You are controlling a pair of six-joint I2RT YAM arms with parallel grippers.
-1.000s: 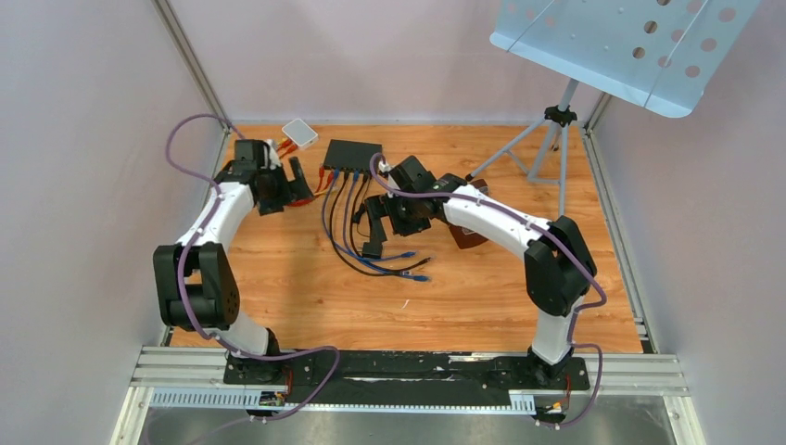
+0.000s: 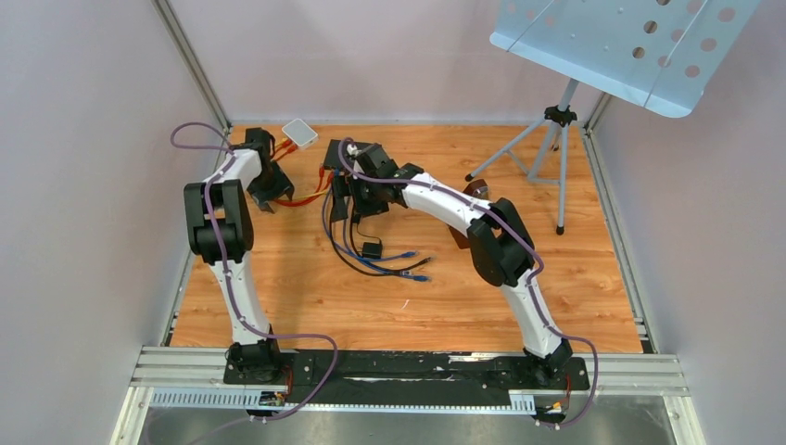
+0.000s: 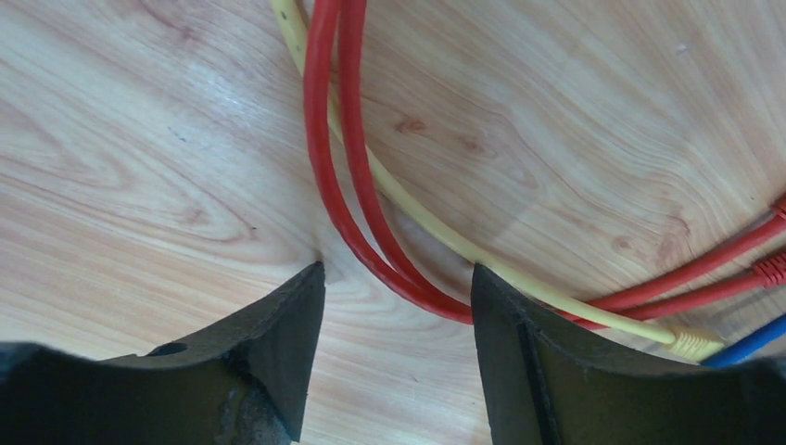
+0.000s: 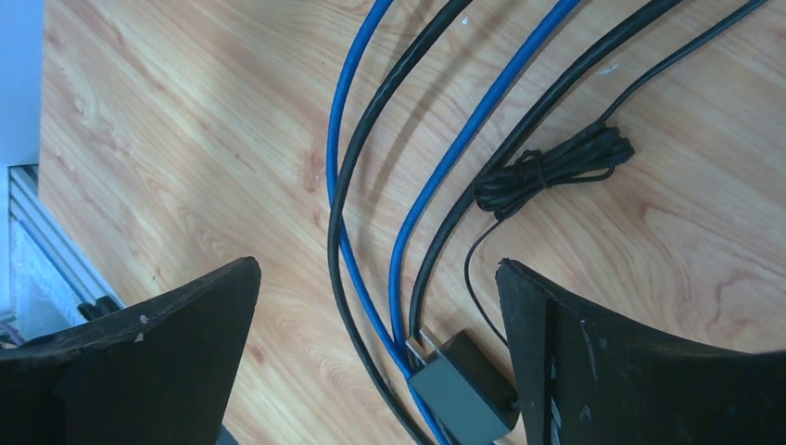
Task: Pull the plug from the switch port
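The black switch [image 2: 335,154] lies at the back of the table, partly covered by my right arm. Red cables [image 2: 302,202] and a yellow cable run from its front left towards the white box. In the left wrist view, red plugs [image 3: 771,271] and a yellow plug [image 3: 693,344] show at the right; their ports are out of frame. My left gripper is open above the red cables [image 3: 338,199] and yellow cable [image 3: 422,211], gripping none. My right gripper is open over blue cables [image 4: 445,167] and black cables, nothing held.
A white box [image 2: 299,133] sits at the back left. A black power adapter [image 4: 466,394] and loose cable ends lie in front of the switch. A brown object [image 2: 460,237] lies beside my right arm, and a stand [image 2: 562,167] rises at the right. The table's front is clear.
The left arm has extended towards the back, its gripper turning and its fingers now lower over the red cables. My right gripper has moved left and back, now covering part of the switch and its cables.
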